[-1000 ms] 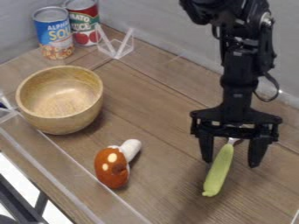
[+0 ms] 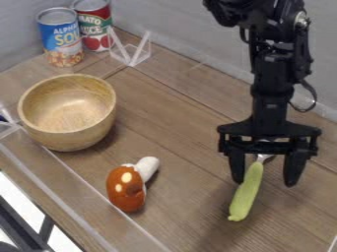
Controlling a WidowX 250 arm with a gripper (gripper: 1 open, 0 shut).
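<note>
My black gripper (image 2: 267, 165) is open, held low over the right side of the wooden table. Between and just below its fingers lies a long light green object (image 2: 243, 200) with a pale top end, partly hidden by the gripper. Whether the fingers touch it I cannot tell.
A tan bowl (image 2: 66, 131) sits at the left. An orange-brown toy with a white stem (image 2: 126, 185) lies front left. Two cans (image 2: 61, 42) stand at the back left, beside white wire-like pieces (image 2: 126, 49). The middle of the table is clear.
My gripper has shifted very slightly to the right, its fingers looking about as wide apart as a second ago. The objects on the table have not moved.
</note>
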